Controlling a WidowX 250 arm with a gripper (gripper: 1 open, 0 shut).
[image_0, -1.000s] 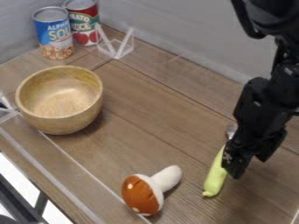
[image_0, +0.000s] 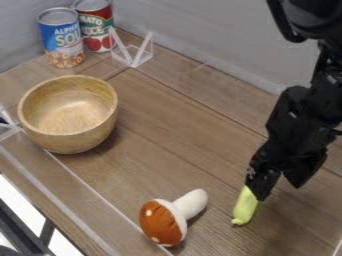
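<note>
My black gripper (image_0: 274, 180) is low over the right side of the wooden counter, open, its left finger in front of the upper end of a pale green elongated object (image_0: 245, 208) that lies on the counter. The arm covers part of that object. A toy mushroom (image_0: 163, 222) with an orange cap and white stem lies to its left, apart from it. A wooden bowl (image_0: 68, 125) sits at the left.
An Alphabet soup can (image_0: 62, 40) and a red can (image_0: 96, 25) stand in the back left corner. The wall (image_0: 214, 30) runs along the back. The middle of the counter (image_0: 167, 120) is clear.
Since a second ago my gripper has moved slightly down and left onto the upper end of the green object, covering more of it. The other things have not moved.
</note>
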